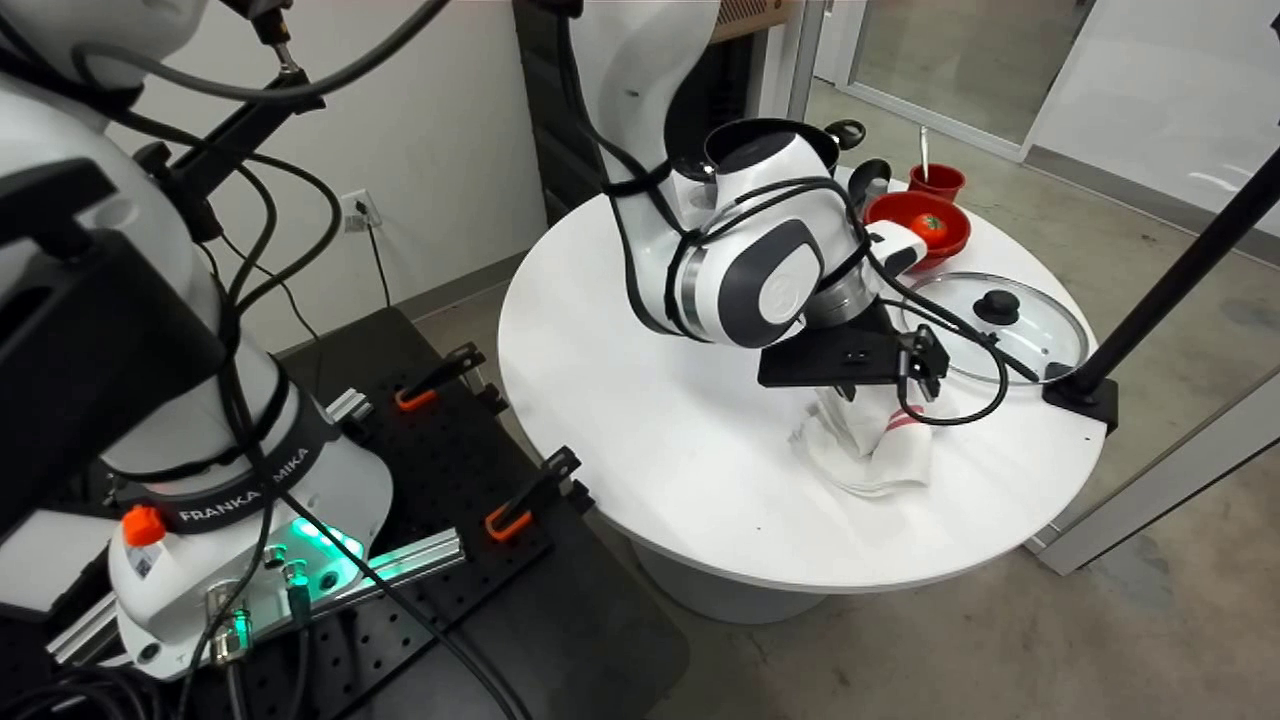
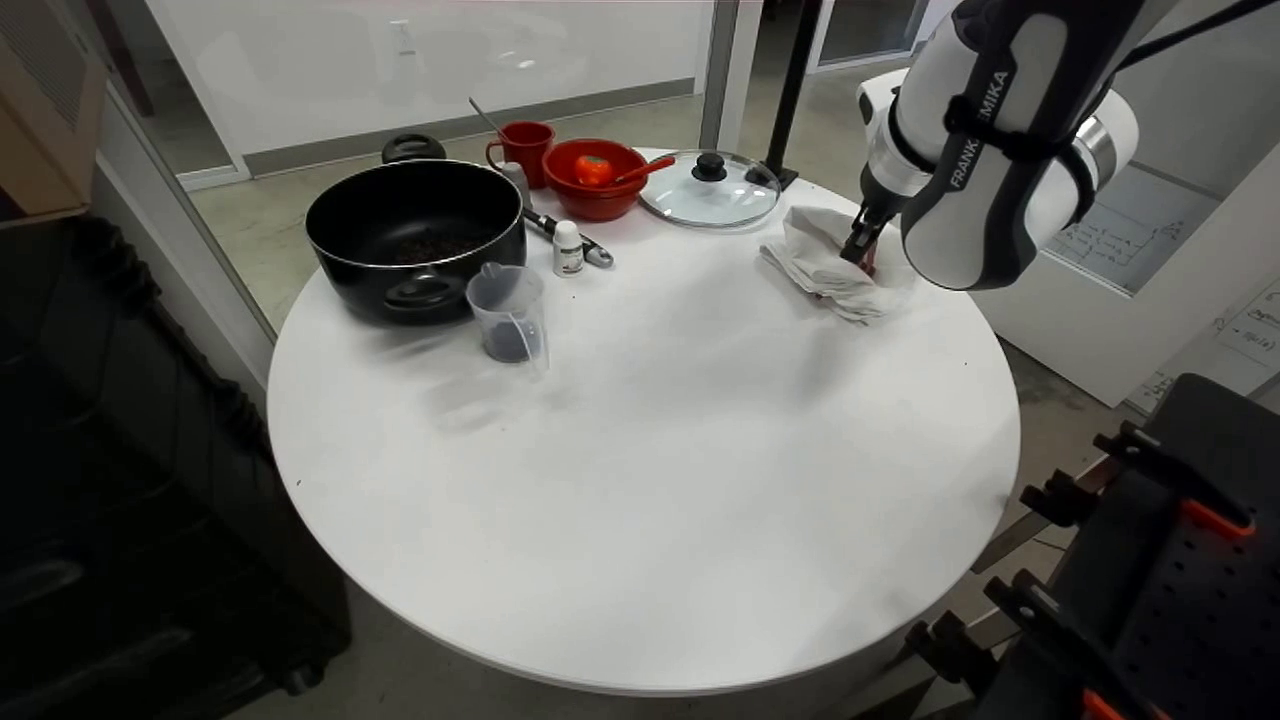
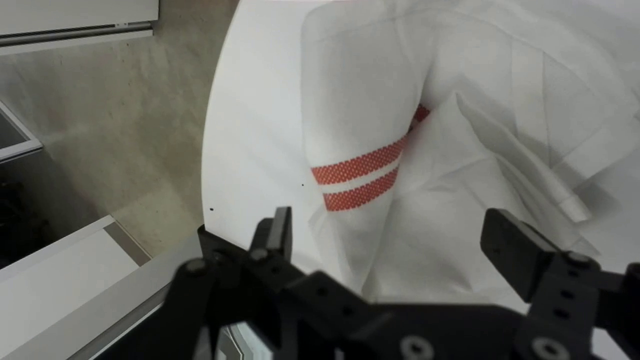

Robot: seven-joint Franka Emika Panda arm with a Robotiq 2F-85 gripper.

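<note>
A crumpled white cloth with red stripes point(image 3: 366, 234) lies on the round white table point(image 2: 648, 504), near its edge. In the wrist view it fills much of the space in front of my gripper, whose fingers stand wide apart. Nothing is gripped between them. In exterior view 1 the gripper point(image 1: 888, 390) is over the far part of the cloth point(image 1: 894, 462). From exterior view 2, the gripper point(image 2: 861, 240) appears over or against the cloth point(image 2: 828, 288); I cannot tell whether it touches.
A glass lid point(image 1: 966, 306) lies close to the gripper. Farther along are a red bowl point(image 2: 600, 204) with a tomato point(image 2: 593, 170), a red mug point(image 2: 524, 152), a black pot point(image 2: 414, 228), a clear measuring cup point(image 2: 509, 318) and a white bottle point(image 2: 567, 246). The table's near half is bare.
</note>
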